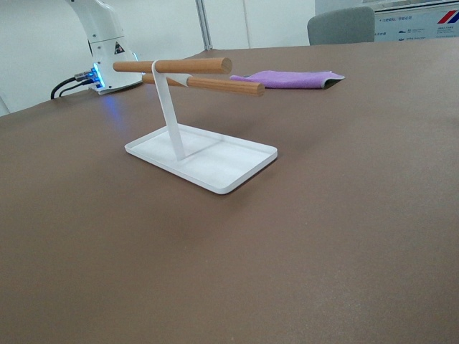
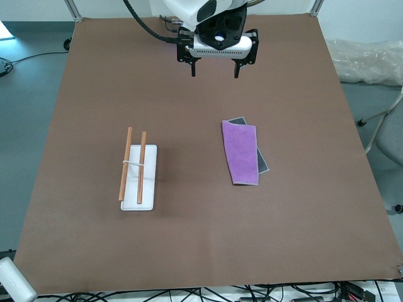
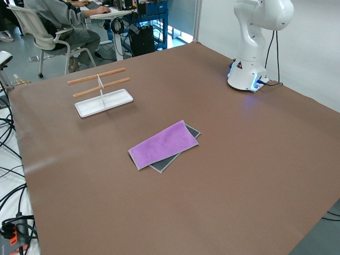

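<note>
My gripper (image 2: 215, 70) hangs at the far end of the table in the left view, its two black fingers wide apart and empty. A purple cloth (image 2: 239, 151) with a grey underside lies folded (image 2: 263, 163), right of centre and well clear of the gripper; it also shows in the right view (image 3: 162, 143). To its left stands a white rack with a tray base (image 2: 148, 189) and two horizontal wooden bars (image 1: 193, 66) on an upright.
The brown table (image 2: 208, 239) is otherwise bare, with broad free room around rack and cloth. Cables run along its near edge in the left view. A chair (image 2: 393, 132) stands beside it.
</note>
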